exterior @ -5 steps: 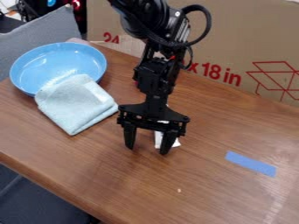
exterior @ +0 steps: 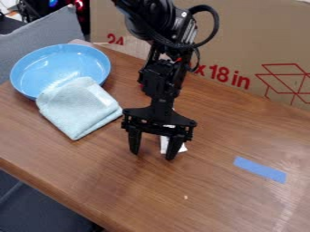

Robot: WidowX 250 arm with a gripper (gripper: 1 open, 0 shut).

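My black gripper [exterior: 151, 147] is low over the wooden table, near the centre of the camera view, with its fingers apart and pointing down. A small white object [exterior: 175, 145] lies at the gripper, partly hidden behind its fingers; I cannot tell what it is or whether the fingers touch it.
A blue bowl [exterior: 34, 63] stands at the back left, with a folded pale cloth [exterior: 78, 109] in front of it. A flat blue strip [exterior: 259, 169] lies at the right. A large cardboard box [exterior: 255, 50] lines the back. The front of the table [exterior: 145, 199] is clear.
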